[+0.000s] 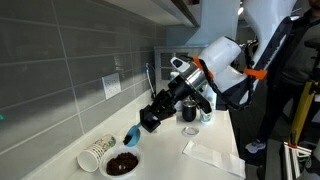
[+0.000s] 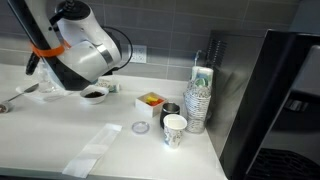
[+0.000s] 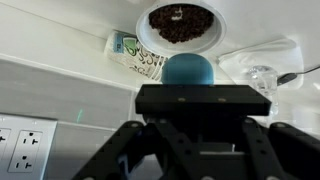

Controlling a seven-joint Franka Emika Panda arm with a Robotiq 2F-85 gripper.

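Note:
A rounded blue object [image 1: 131, 136] sticks out from my gripper [image 1: 146, 121], which is shut on it. In the wrist view the blue object [image 3: 188, 70] shows just beyond the black fingers [image 3: 203, 100]; the fingers hide its held part. Close by stands a white bowl [image 1: 109, 173] with dark beans [image 3: 181, 22] in it. The blue object is near the bowl's side, above the counter. In the second exterior view the bowl [image 2: 95, 100] stands under the arm, and my gripper cannot be made out clearly there.
A patterned cup [image 1: 97, 153] lies on its side by the wall. A clear container [image 3: 262, 78] sits near the bowl. Farther off are a food tray [image 2: 152, 101], a metal cup [image 2: 170, 114] and a white cup [image 2: 174, 133]. A white sheet [image 2: 92, 150] lies on otherwise open counter.

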